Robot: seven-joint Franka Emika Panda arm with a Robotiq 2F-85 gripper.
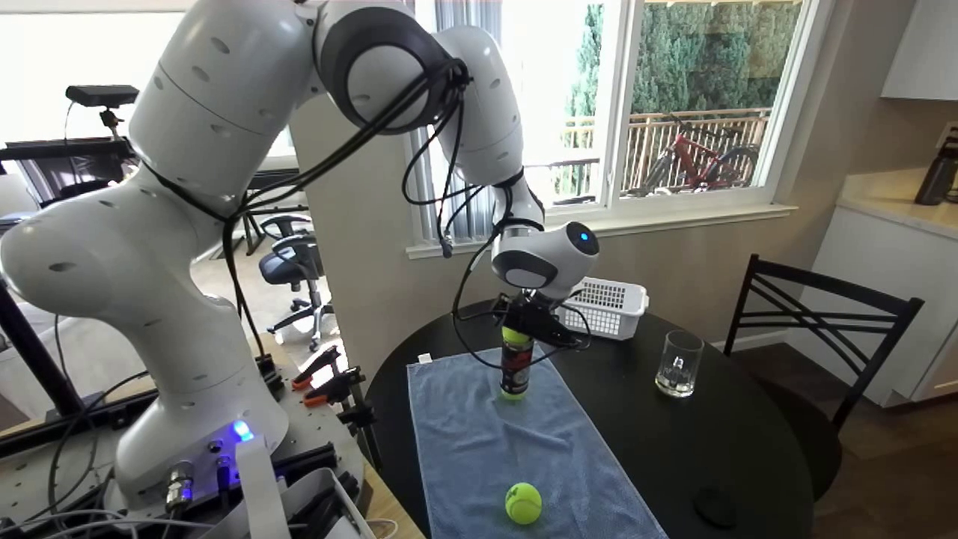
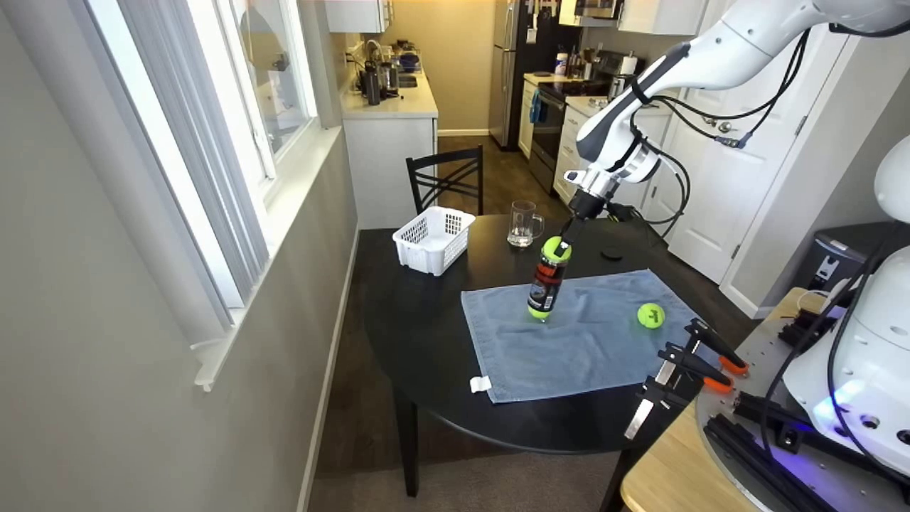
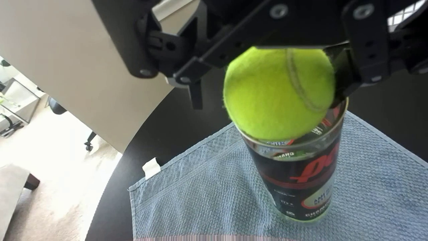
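Note:
A tennis ball (image 3: 277, 92) sits at the mouth of a clear-walled can (image 3: 301, 180) with a dark printed label, part of it below the rim. The can (image 2: 546, 286) stands on a blue towel (image 1: 476, 431), leaning slightly in exterior view 2. My gripper is over the can, its fingers spread around the ball. The left finger (image 3: 196, 96) is clear of the ball; the right finger (image 3: 349, 72) is close against it, and contact there is hard to tell. Another tennis ball (image 1: 522, 503) lies on the towel's near part.
Behind the can is a white basket (image 2: 433, 239). A glass mug (image 1: 679, 364) stands on the dark round table to the right, with a small black disc (image 1: 715, 507) nearer the front. Clamps (image 2: 682, 367) grip the robot-side edge. Bare tabletop lies right of the towel.

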